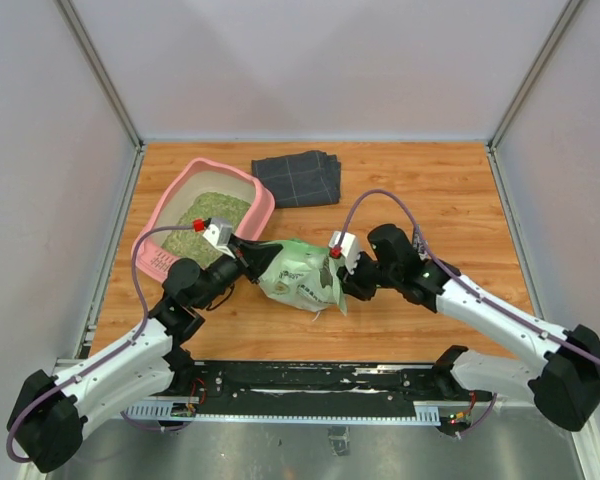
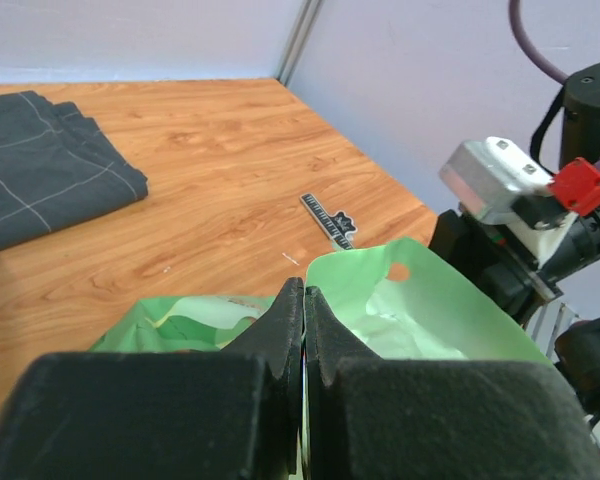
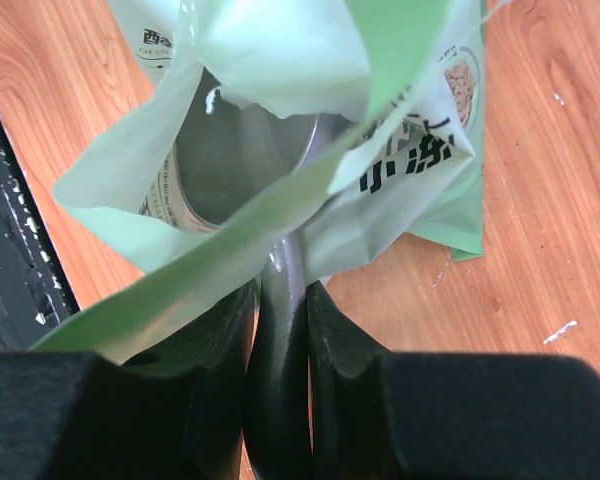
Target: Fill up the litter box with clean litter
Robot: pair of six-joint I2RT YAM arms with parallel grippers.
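Observation:
The pink litter box (image 1: 261, 215) stands at the left of the table, green litter (image 1: 205, 215) spread over its floor. Beside it lies the green and white litter bag (image 1: 298, 278). My left gripper (image 1: 279, 246) is shut at the bag's upper edge, where the plastic (image 2: 195, 320) meets the fingertips. From the right, my right gripper (image 1: 342, 285) reaches to the bag's mouth. In the right wrist view it is shut on the handle of a grey scoop (image 3: 240, 150), whose cup sits inside the mouth. Folds of plastic partly hide the scoop; whether litter is in it cannot be told.
A folded dark cloth (image 1: 298, 180) lies behind the bag. A small dark label-like item (image 2: 330, 220) lies on the right of the table. Table space at the back right is clear, while the black base bar (image 1: 310, 385) runs along the front.

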